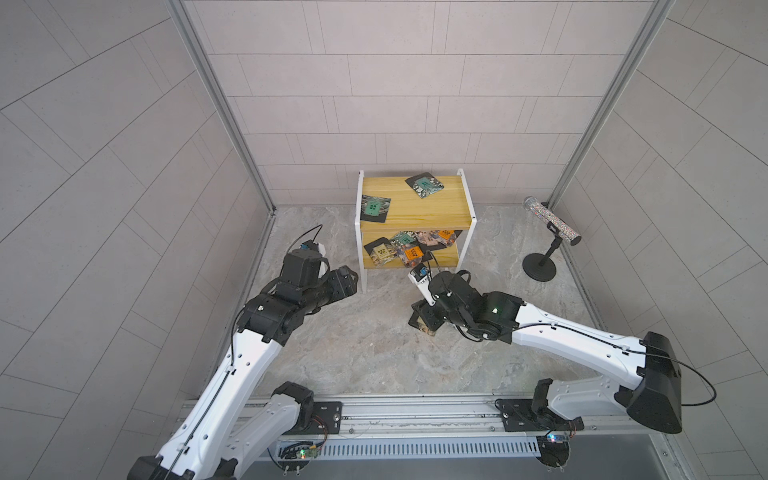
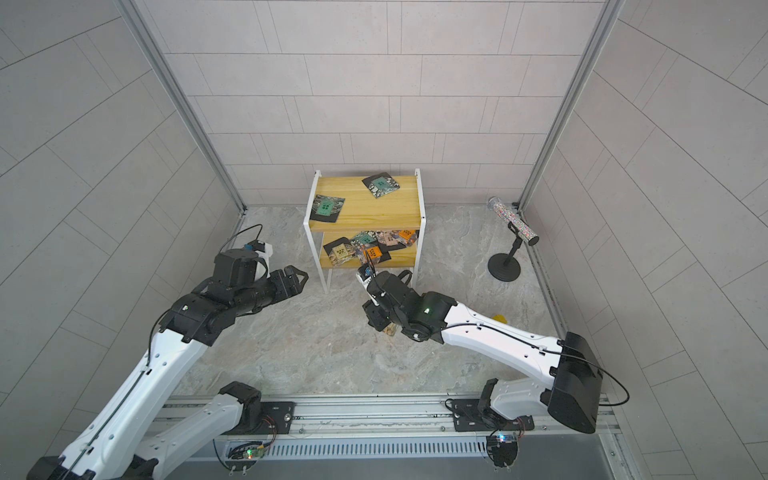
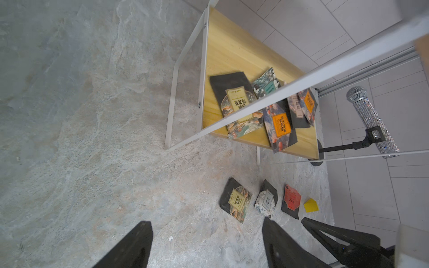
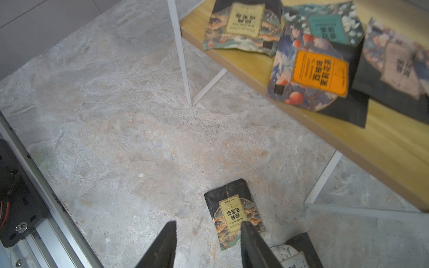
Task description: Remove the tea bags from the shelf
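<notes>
On the shelf's top board (image 1: 412, 212) lie two green-labelled tea bags, one at the left (image 1: 374, 209) and one at the back right (image 1: 425, 185). The lower board (image 3: 219, 133) carries several more, among them a cream-labelled bag (image 4: 243, 24), an orange-labelled bag (image 4: 312, 73) and a teal-labelled bag (image 4: 328, 24), some overlapping. Loose on the floor are an oolong bag (image 4: 234, 212), a white bag (image 3: 266, 201) and a red-labelled bag (image 3: 291, 201). My left gripper is open and empty, left of the shelf front. Above the floor bags, my right gripper is partly open, its fingers empty.
White posts (image 4: 181, 58) frame the shelf. To its right, a microphone-like object (image 1: 552, 220) leans on a black stand (image 1: 540, 267). A small yellow item (image 3: 311, 205) lies beyond the red-labelled bag. Floor between the arms is mostly clear.
</notes>
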